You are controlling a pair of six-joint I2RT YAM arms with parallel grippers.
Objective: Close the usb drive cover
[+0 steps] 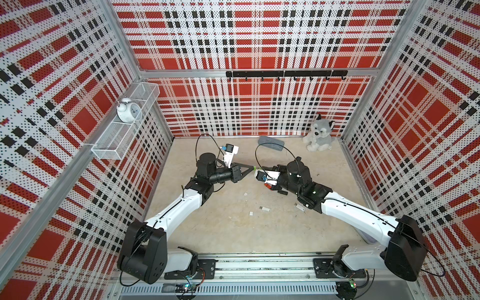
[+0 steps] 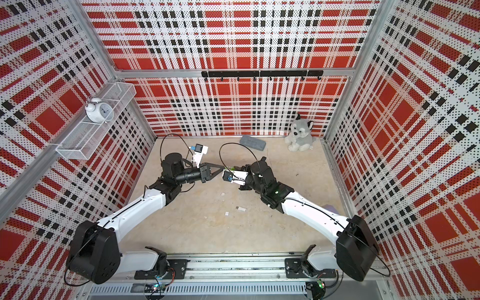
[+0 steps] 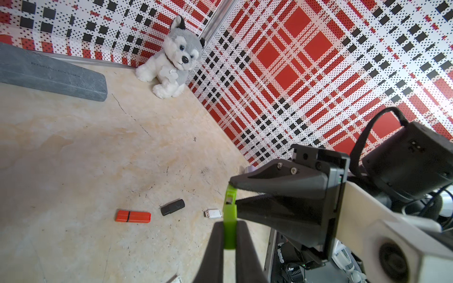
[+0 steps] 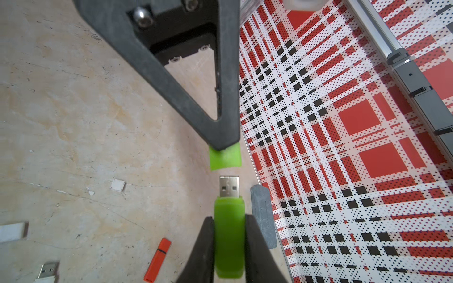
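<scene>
A green USB drive (image 4: 229, 264) points its bare metal plug (image 4: 229, 186) at the cap in the right wrist view. My right gripper is shut on the drive's body. Facing it, my left gripper is shut with the green cap (image 4: 225, 159) between its fingertips. In the right wrist view the cap and plug are close to in line, with a narrow gap showing between them. From the left wrist view the plug sits just beyond the cap, and whether they touch cannot be told there. Both pieces are held above the table.
Below lie a red stick (image 3: 133, 216), a black stick (image 3: 172, 207) and a white USB stick (image 3: 213, 213). A grey case (image 3: 52, 73) and a plush husky (image 3: 172, 59) stand at the back. The air around both grippers is clear.
</scene>
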